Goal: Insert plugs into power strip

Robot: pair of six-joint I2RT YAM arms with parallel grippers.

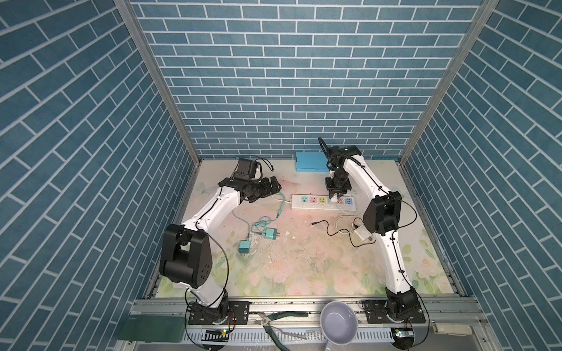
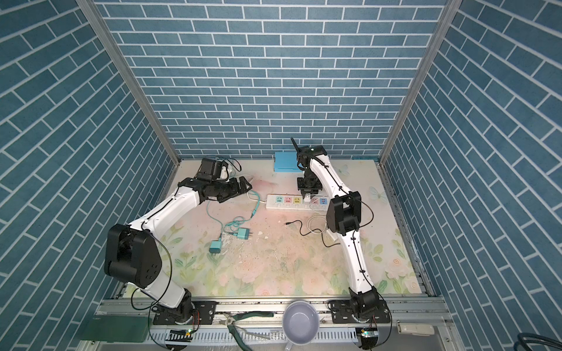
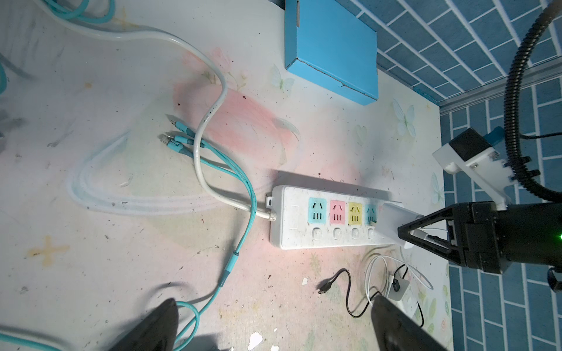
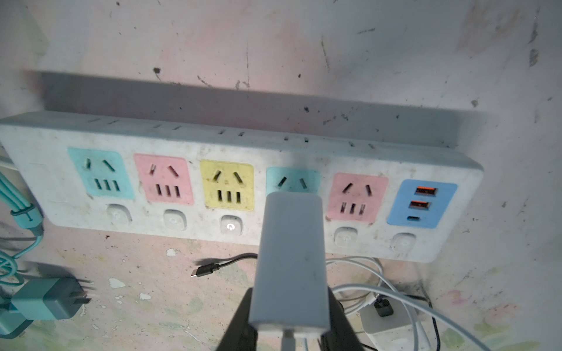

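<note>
The white power strip (image 4: 87, 210) lies at the back middle, with colored socket panels and a blue USB panel at its right end. My right gripper is shut on a white plug (image 4: 289, 257), held over the second cyan socket, partly covering it; I cannot tell whether its pins touch. My left gripper stands open left of the strip, above teal cables. Two teal plugs (image 1: 270, 233) lie on the table at front left; a white adapter (image 1: 362, 232) lies in front of the strip's right end.
A blue box (image 3: 330, 58) stands behind the strip. Loose white, black and teal cables lie around it. The front middle of the table is fairly clear.
</note>
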